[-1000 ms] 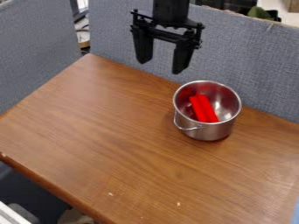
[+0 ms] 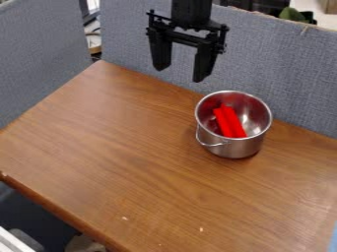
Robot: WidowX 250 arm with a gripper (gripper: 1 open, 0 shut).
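A steel pot (image 2: 242, 144) with a thin wire handle stands on the right part of the wooden table. Inside it lies a long red object (image 2: 230, 122), tilted along the pot's inside. My black gripper (image 2: 182, 61) hangs above the back of the table, up and to the left of the pot, with its two fingers wide apart and nothing between them.
Grey padded panels (image 2: 46, 98) line the left side and the back of the table. The middle and front of the tabletop are bare.
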